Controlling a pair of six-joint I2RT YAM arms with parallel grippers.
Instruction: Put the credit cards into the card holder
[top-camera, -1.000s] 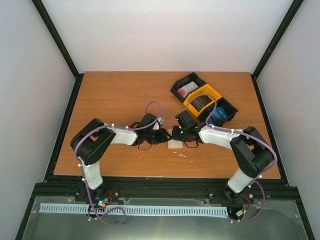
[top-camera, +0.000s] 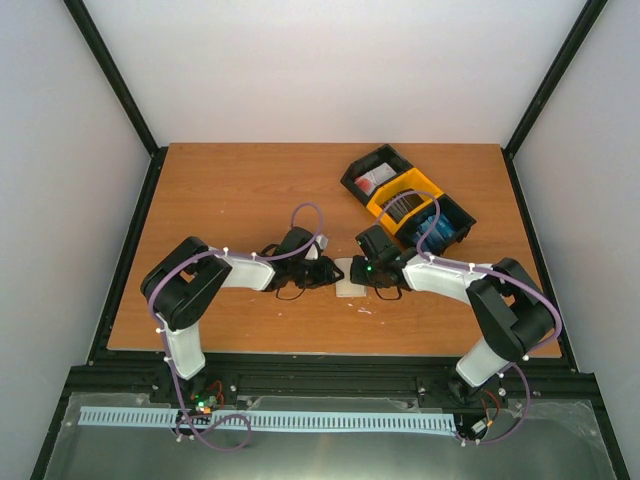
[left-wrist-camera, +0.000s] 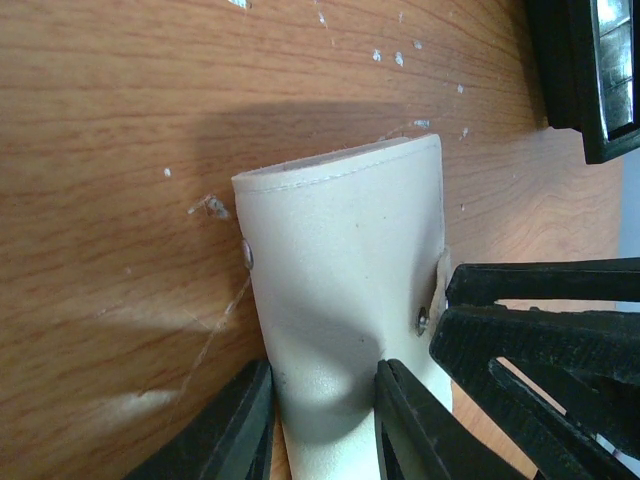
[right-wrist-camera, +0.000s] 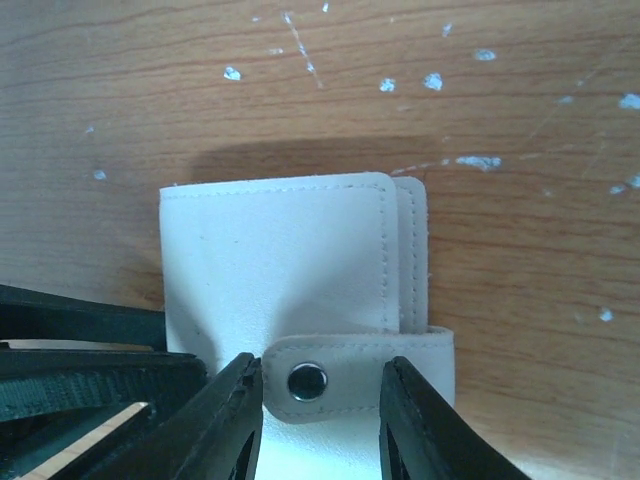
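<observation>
The white card holder (top-camera: 350, 290) lies closed on the wooden table between both arms. In the left wrist view my left gripper is shut on the card holder (left-wrist-camera: 345, 235) from its left edge, a finger on each side. My right gripper stands open on the opposite side, its fingers flanking the strap (right-wrist-camera: 350, 372) with its dark metal snap. The strap lies folded over the holder's front; whether the fingers touch it I cannot tell. No credit card can be made out clearly.
At the back right stand joined bins: a black one (top-camera: 404, 160) with white and red items, a yellow one (top-camera: 428, 184) with dark flat items, and a black one (top-camera: 462, 215) with blue items. The table's left half is bare.
My right gripper has shifted right, away from the left one, and slightly toward the table's front. The left arm and the card holder look still.
</observation>
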